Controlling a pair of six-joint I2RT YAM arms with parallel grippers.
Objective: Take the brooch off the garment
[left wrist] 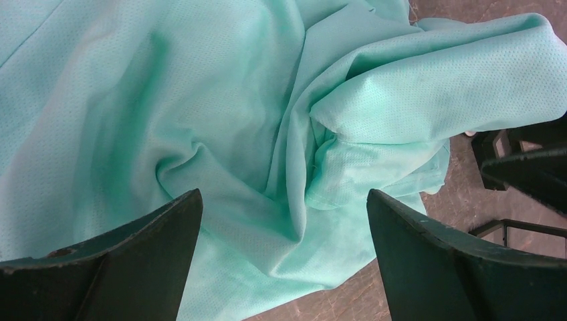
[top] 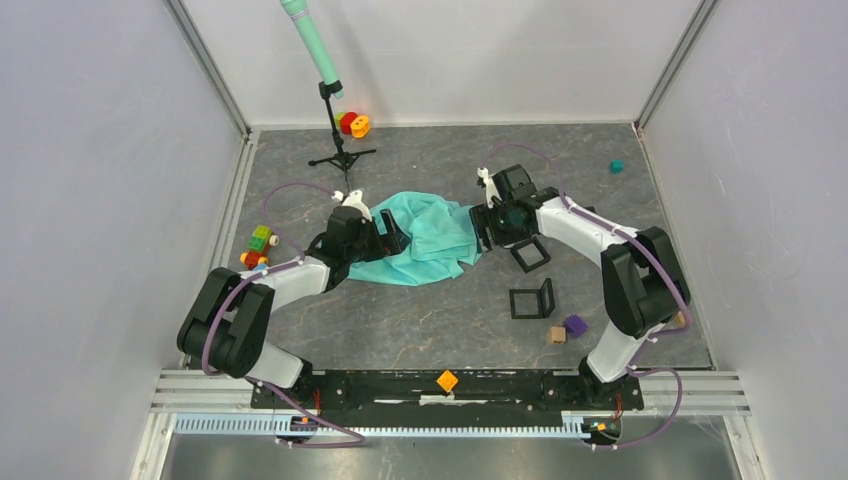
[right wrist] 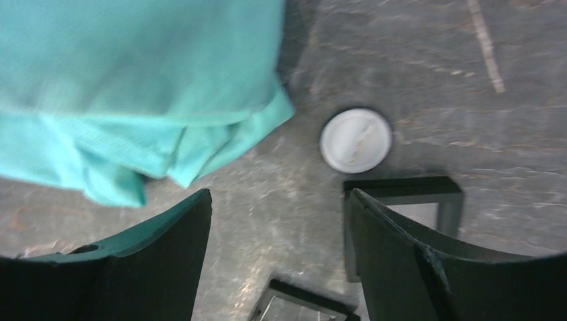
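Note:
A crumpled turquoise garment point(top: 425, 240) lies in the middle of the floor. My left gripper is open over its folds, with nothing held between the fingers. My right gripper is open just off the garment's right edge, above bare floor. In the right wrist view a small round white disc point(right wrist: 356, 139), perhaps the brooch, lies on the floor apart from the cloth, beside a black square frame. I cannot make out any brooch on the garment itself.
Black frames point(top: 530, 255) lie right of the garment, with blocks point(top: 575, 325) at the lower right. Toys point(top: 258, 245) sit at the left, and a tripod stand point(top: 340, 155) at the back. Bare floor is in front of the garment.

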